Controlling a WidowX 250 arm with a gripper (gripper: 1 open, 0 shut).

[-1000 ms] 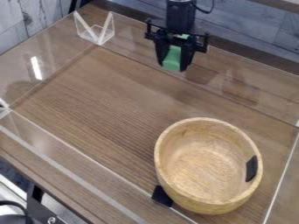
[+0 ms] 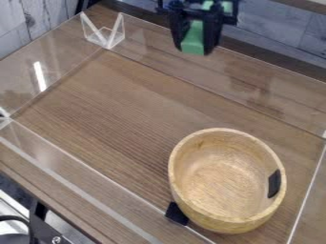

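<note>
My black gripper [image 2: 196, 21] is at the top centre of the camera view, shut on a green object [image 2: 195, 38] that hangs between its fingers above the back of the wooden table [image 2: 114, 124]. Its upper part is cut off by the top edge.
A round wooden bowl [image 2: 226, 176] stands at the front right, with black pieces at its side. A clear plastic object [image 2: 105, 30] sits at the back left. The middle of the table is clear.
My gripper has risen with the green object in it, moving upward in the view.
</note>
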